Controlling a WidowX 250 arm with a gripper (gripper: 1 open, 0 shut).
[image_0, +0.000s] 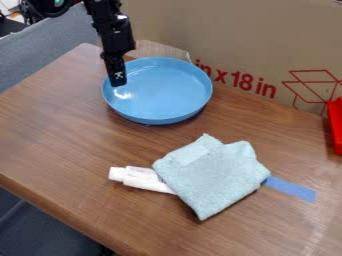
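My black gripper (116, 72) hangs at the upper left, low over the left rim of a round blue plate (167, 92). It is shut, and I can make out nothing held between its fingers. A folded pale-blue cloth (211, 175) lies at the lower right of the wooden table, with a white tube (134, 177) next to it, partly covered at its right end.
A cardboard box wall (267, 50) closes off the back. A red object (334, 125) stands at the right edge, and blue tape (291, 189) is on the table (67, 140). The left and front of the table are otherwise clear.
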